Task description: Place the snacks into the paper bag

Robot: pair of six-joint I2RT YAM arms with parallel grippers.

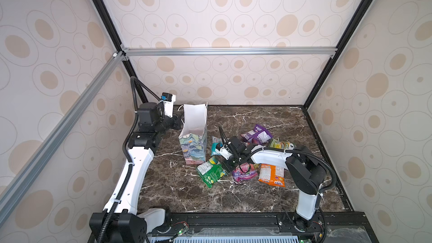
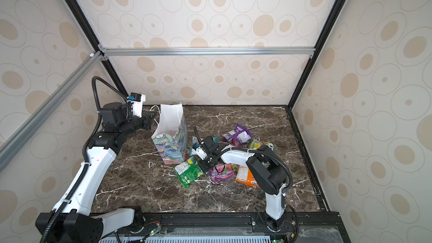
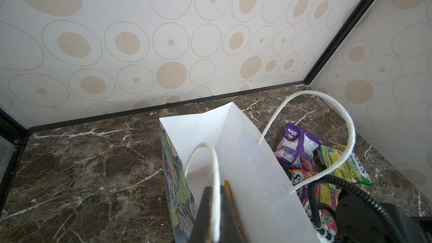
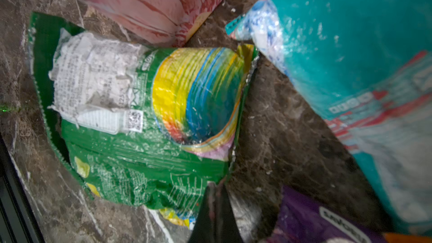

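The paper bag [image 1: 193,146] stands upright with its white mouth open and a painted pattern outside. In the left wrist view its near white handle [image 3: 214,171] runs down between the fingers of my left gripper, which is shut on it. An orange edge [image 3: 230,204] shows inside the bag. The green snack packet [image 4: 121,166] lies flat on the table, in front of the bag. My right gripper is shut with nothing between its fingers; its tips are at the packet's lower right edge, and the packet is outside them.
A teal packet [image 4: 360,63], a pink one [image 4: 153,4] and a purple one [image 4: 310,220] lie around the right gripper. Further right are an orange packet [image 1: 271,175] and a yellow-green one [image 1: 282,144]. The table's front strip is clear.
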